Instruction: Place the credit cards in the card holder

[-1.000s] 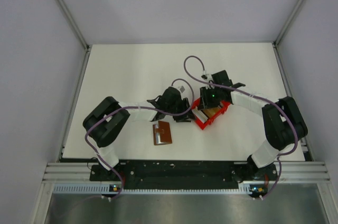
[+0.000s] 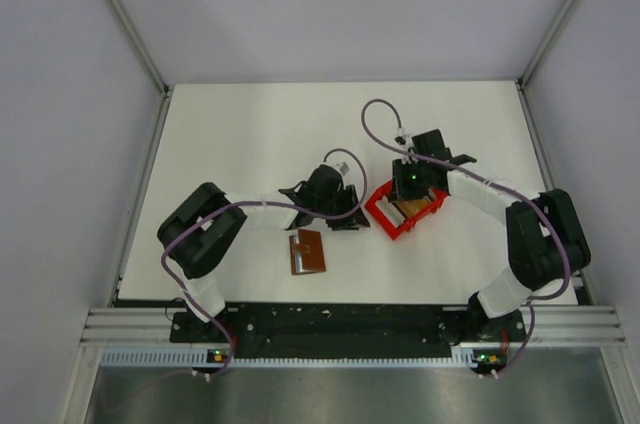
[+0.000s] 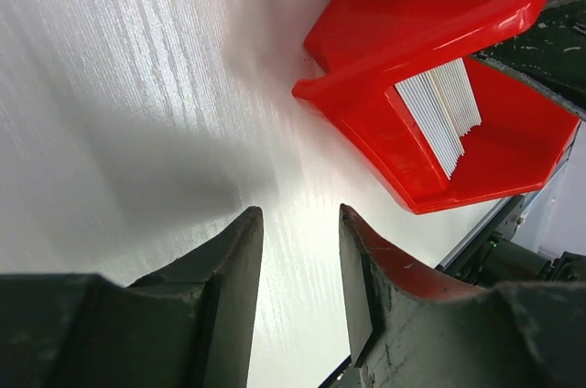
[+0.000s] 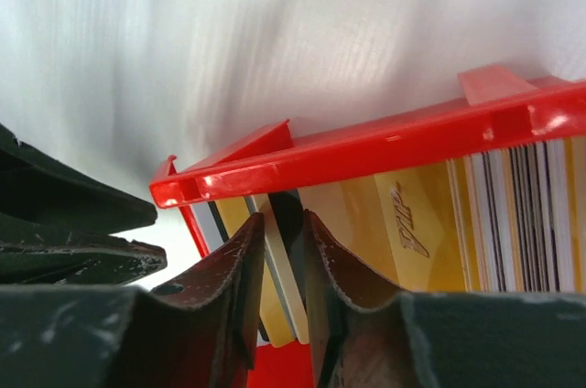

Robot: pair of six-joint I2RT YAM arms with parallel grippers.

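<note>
The red card holder stands at centre right, filled with cards in slanted stacks. My right gripper is over it, its fingertips at a white card among the cards; the gap between them is narrow, and whether they hold it is unclear. My left gripper is low over the table just left of the holder, part open with nothing between its fingers. A flat brown card-sized piece with a silvery edge lies in front of the left arm.
The white table is clear at the back and left. Both arms reach in from the front corners, their grippers close together around the holder.
The right gripper and the red holder have shifted right and slightly up in the top view, away from the left gripper. The left arm has barely moved.
</note>
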